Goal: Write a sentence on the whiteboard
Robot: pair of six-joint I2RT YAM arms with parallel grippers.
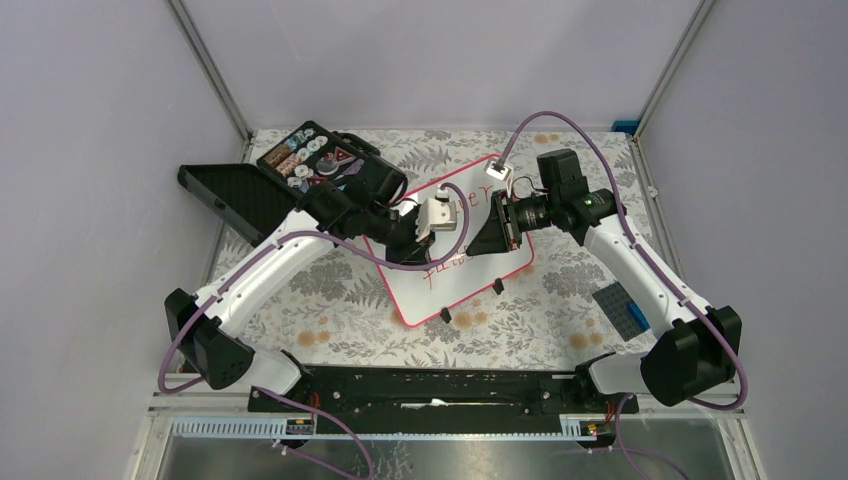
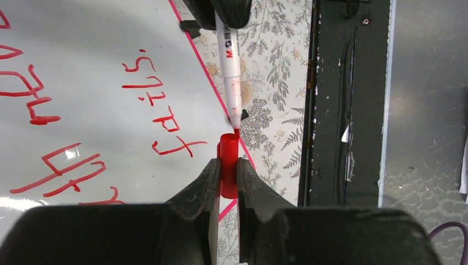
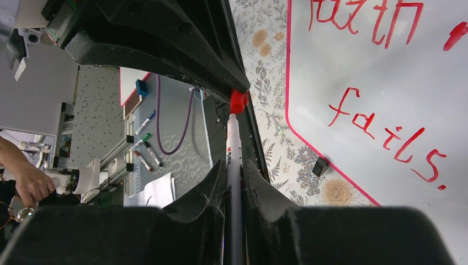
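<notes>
The whiteboard (image 1: 445,290) lies on the patterned table with red handwriting, including "fails." (image 3: 405,152) in the right wrist view. My left gripper is shut on a red marker cap (image 2: 228,146). My right gripper is shut on a white marker (image 3: 233,143). The marker's red tip points at the cap from just beside it, the two grippers facing each other over the board; whether tip and cap touch is hard to tell.
An open black case (image 1: 230,205) with assorted items sits at the back left. A grey mesh pad (image 1: 617,310) lies at the right edge. Black clips grip the board's edge. The front of the table is clear.
</notes>
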